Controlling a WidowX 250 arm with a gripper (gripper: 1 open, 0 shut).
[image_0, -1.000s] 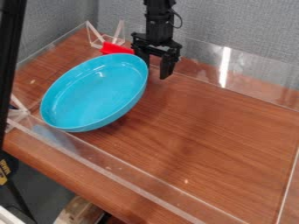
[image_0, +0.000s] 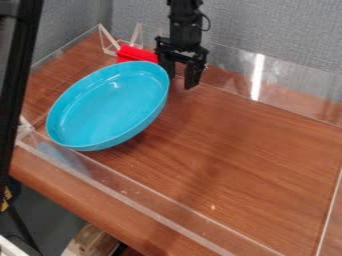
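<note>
A black robot gripper (image_0: 179, 66) hangs at the back of the wooden surface, just behind the right rim of a large blue oval tray (image_0: 104, 105). Its fingers point downward; whether they are open or shut is hard to make out. A small red object (image_0: 134, 54) lies behind the tray, left of the gripper, partly hidden by the tray.
The wooden surface (image_0: 227, 170) is bare across the middle and right. Clear plastic walls border it at the back and front-left. White rack-like pieces (image_0: 115, 43) stand at the back left. A black post rises along the left edge.
The gripper has shifted slightly to the right at the back. The tray and red object look essentially unmoved.
</note>
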